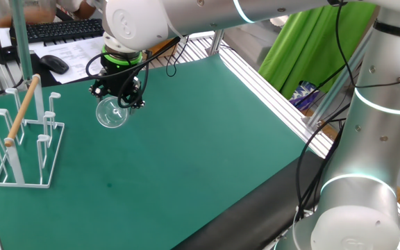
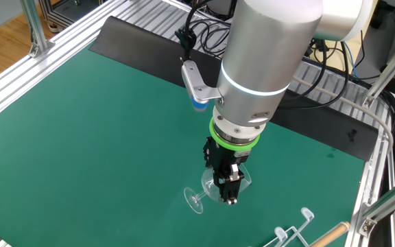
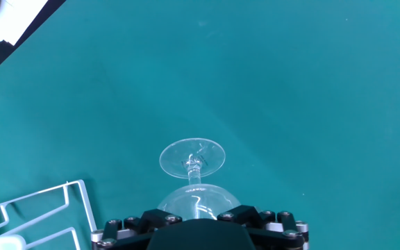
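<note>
A clear stemmed glass [image 1: 112,112] is on its side at my gripper [image 1: 117,101], its round mouth turned toward the camera in exterior view 1. My gripper is shut on the bowl, with a finger on either side. In exterior view 2 the foot of the glass [image 2: 193,200] points out to the left, and the black fingers [image 2: 230,189] cover part of the bowl. The wrist view shows the glass foot [image 3: 192,157] and stem ahead of the gripper; the fingertips' contact with the bowl is partly hidden there.
A white rack [image 1: 23,185] with several upright hooks and a wooden top bar [image 1: 23,111] stands left of the gripper in exterior view 1. Beyond the table's far edge are a mouse [image 1: 54,64] and a keyboard [image 1: 64,30]. Much of the green tabletop [image 1: 179,153] is bare.
</note>
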